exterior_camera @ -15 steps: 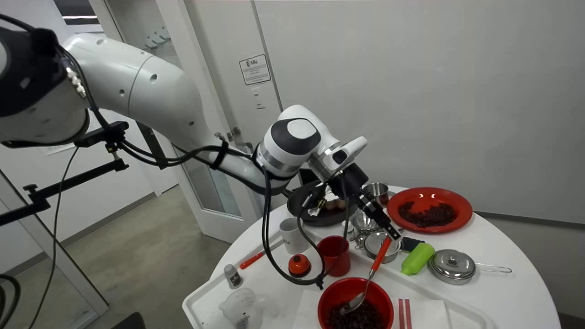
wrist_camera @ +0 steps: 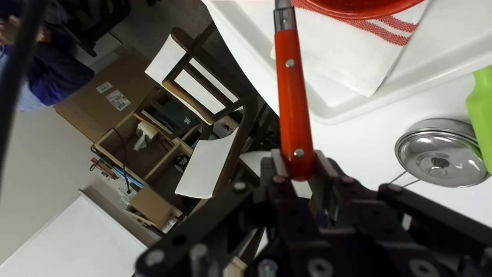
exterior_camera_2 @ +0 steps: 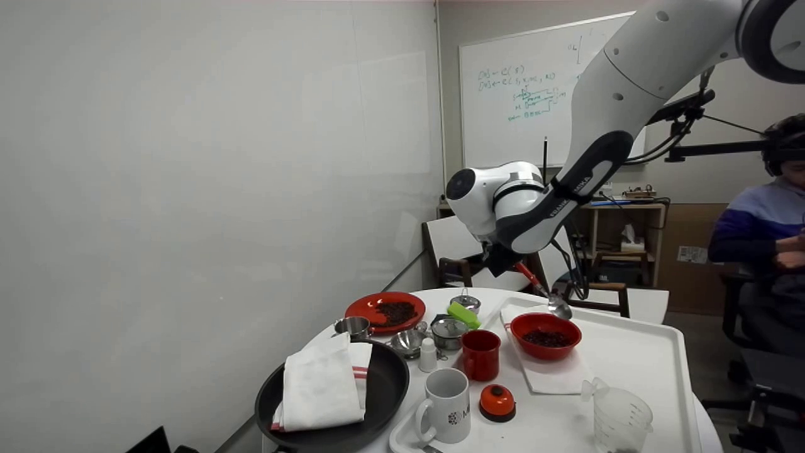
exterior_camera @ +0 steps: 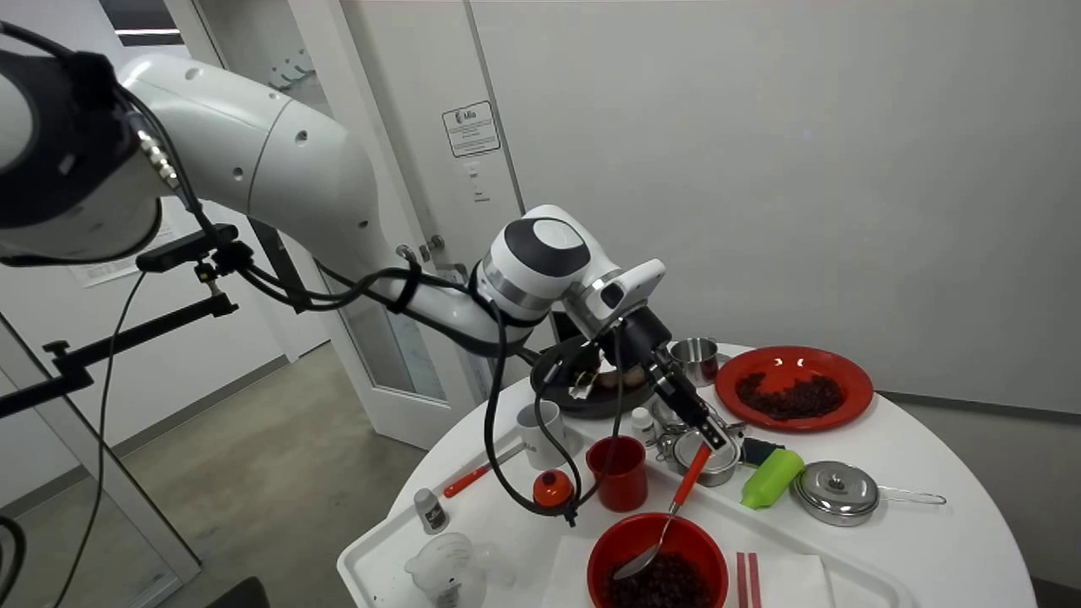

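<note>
My gripper is shut on the red handle of a metal spoon (wrist_camera: 295,92), gripping it near the handle's end. In the first exterior view the spoon slants down and its bowl overlaps the red bowl (exterior_camera: 602,573) of dark beans (exterior_camera: 666,586). The second exterior view shows the spoon's metal bowl (exterior_camera_2: 559,307) just above the rim of the red bowl (exterior_camera_2: 522,329), apart from the beans. The wrist view cuts off the spoon's far end. Whether anything lies in the spoon cannot be made out.
A red plate (exterior_camera: 856,390) with dark beans stands at the back. Beside the red bowl are a red mug (exterior_camera: 618,486), a red-topped service bell (exterior_camera: 552,490) and lidded pots (exterior_camera: 836,491). A black pan (exterior_camera_2: 392,385) holds a folded cloth (exterior_camera_2: 321,385). The white tray (exterior_camera_2: 641,343) has bare room.
In the first exterior view, my gripper and the spoon have shifted slightly left. The spoon's bowl has moved left over the red bowl, and the grip on the handle remains.
</note>
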